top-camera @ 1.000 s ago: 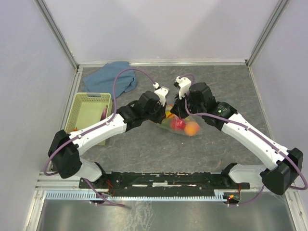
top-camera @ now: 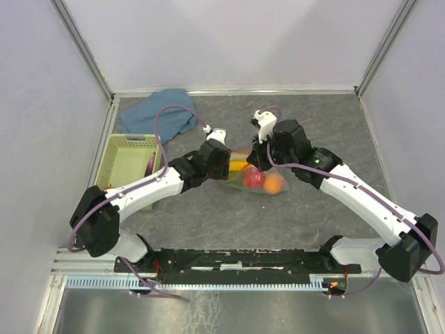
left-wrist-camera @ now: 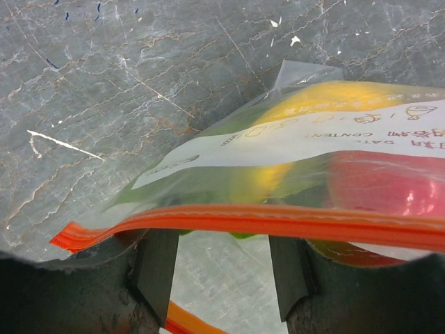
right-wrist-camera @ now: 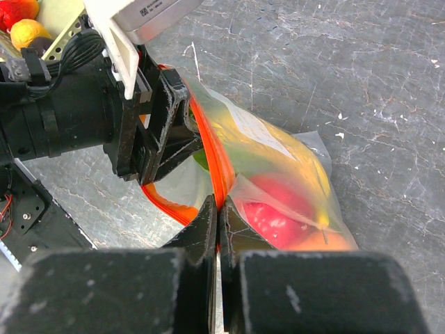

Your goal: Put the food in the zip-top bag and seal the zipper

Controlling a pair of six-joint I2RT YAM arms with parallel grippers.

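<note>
The clear zip bag [right-wrist-camera: 313,153] with an orange zipper edge [left-wrist-camera: 278,220] lies on the grey table, holding a yellow food [left-wrist-camera: 334,97], a red one [right-wrist-camera: 278,209] and an orange one [top-camera: 274,184]. Inside the bag's mouth, the left gripper has its fingers apart, part open; only bag edges and bare table show around them. My right gripper is shut on the orange zipper edge, near the red food. In the right wrist view the mouth gapes as a loop around the left fingers [right-wrist-camera: 181,156].
A pale green basket [top-camera: 108,161] stands at the left with a few food items in it. Behind it lies a blue cloth [top-camera: 158,115]. Table at the front and far right is clear.
My left gripper has moved left, away from the right one, and more of the yellow food shows between them. The right arm has stayed still.
</note>
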